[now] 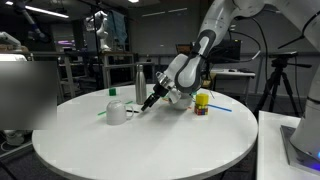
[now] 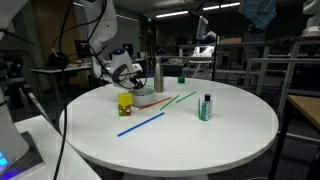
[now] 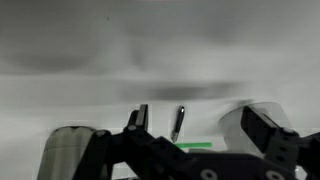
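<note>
My gripper [image 1: 148, 103] hangs low over the white round table [image 1: 150, 150], between a white mug [image 1: 117, 114] and a steel bottle [image 1: 140, 83]. In the wrist view its fingers [image 3: 139, 119] stand apart, with no object visibly held. A dark pen tip [image 3: 178, 123] and a green marker [image 3: 195, 145] show in the gap beyond them. The same view has the steel bottle [image 3: 68, 155] at lower left and the mug [image 3: 245, 130] at right, partly hidden by a finger.
A white bowl [image 2: 150, 98] stands near the arm, beside a yellow block [image 2: 125, 100]. Blue [image 2: 141, 124], red [image 2: 164, 104] and green [image 2: 186, 97] markers lie about. A small bottle [image 2: 205, 107] stands apart. The near part of the table is clear in exterior view 1.
</note>
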